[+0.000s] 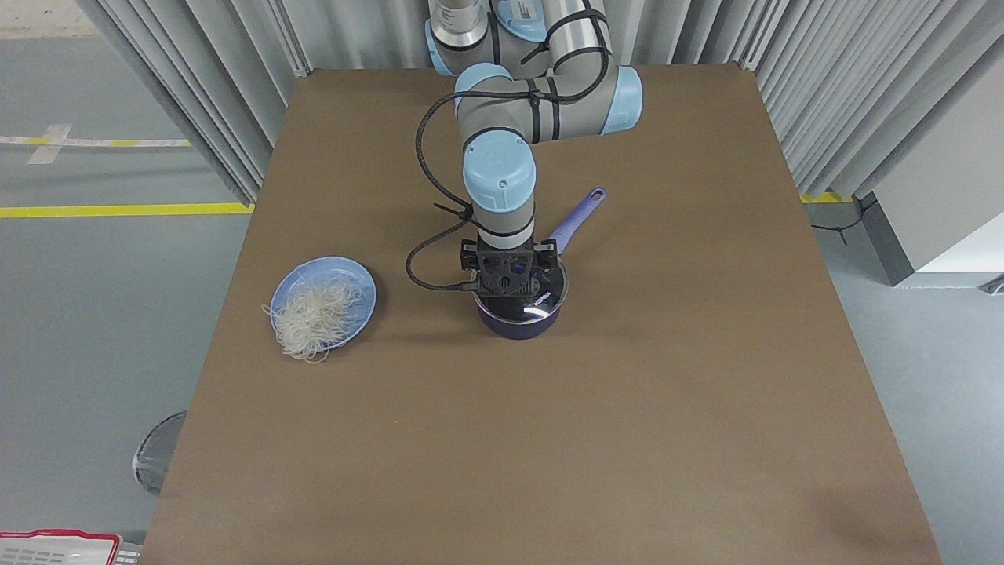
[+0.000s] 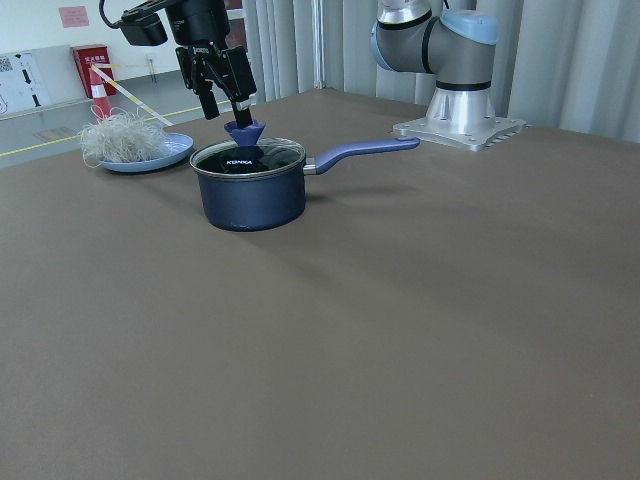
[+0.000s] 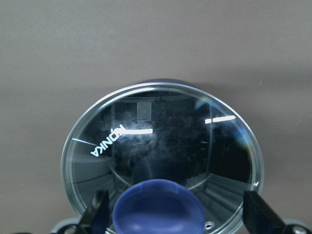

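A dark blue saucepan (image 2: 250, 205) with a glass lid (image 3: 161, 126) and purple handle (image 1: 583, 212) stands on the brown table (image 1: 536, 424). My gripper is open over the lid's blue knob (image 3: 158, 209), which sits between the two fingers in the wrist view. In the left view the fingertips are just above or at the knob; whether they touch it I cannot tell. A blue plate (image 1: 358, 282) heaped with white noodle-like strands (image 1: 312, 315) lies left of the pan in the front view.
The near half and right side of the table are bare. The arm stands at the far edge, backed by grey curtains (image 1: 358, 28). A bin (image 1: 155, 452) stands on the floor beyond the table's left side.
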